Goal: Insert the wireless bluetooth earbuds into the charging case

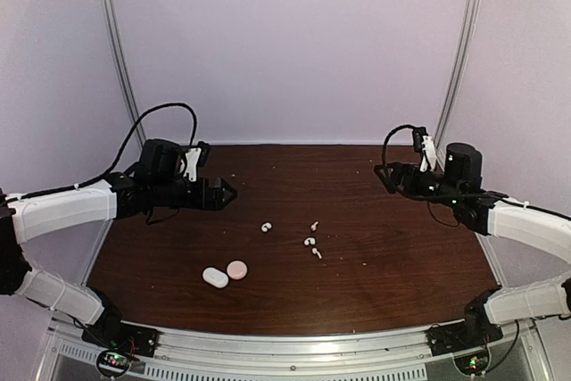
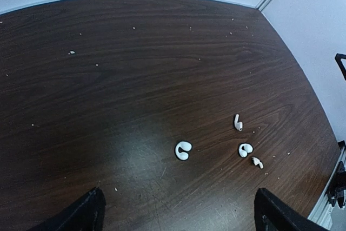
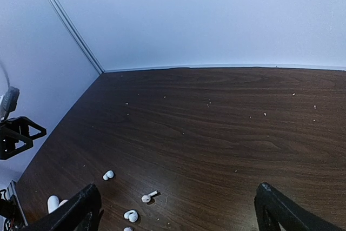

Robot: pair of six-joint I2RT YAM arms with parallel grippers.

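Four small white earbuds lie apart on the dark wooden table: one (image 1: 266, 227) left of centre, others (image 1: 314, 226) near the middle. A white oval case (image 1: 215, 277) lies front left beside a round pale pink object (image 1: 236, 269). My left gripper (image 1: 223, 194) is raised over the table's left side, open and empty; in its wrist view the earbuds show beyond the fingers. My right gripper (image 1: 385, 176) is raised on the right, open, with nothing between its fingers.
The table (image 1: 205, 301) is bordered by pale panels and a metal rail (image 1: 294, 345) along the front. Its back half and right side are clear apart from small specks.
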